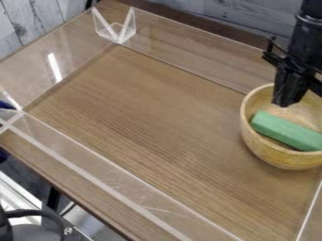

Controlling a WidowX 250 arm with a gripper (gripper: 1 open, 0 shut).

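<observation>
A round wooden bowl point(265, 151) stands at the right of the table, holding a green elongated block point(287, 132) that lies along its bottom. Just over the bowl's back part, the black gripper point(285, 99) points downward with its fingers shut; I see nothing held between them. Part of the arm is cut off by the right edge of the view.
The wooden table point(138, 113) is otherwise bare, with clear plastic walls along its edges and a clear corner piece point(116, 28) at the back left. A black object point(25, 226) sits off the table at the lower left.
</observation>
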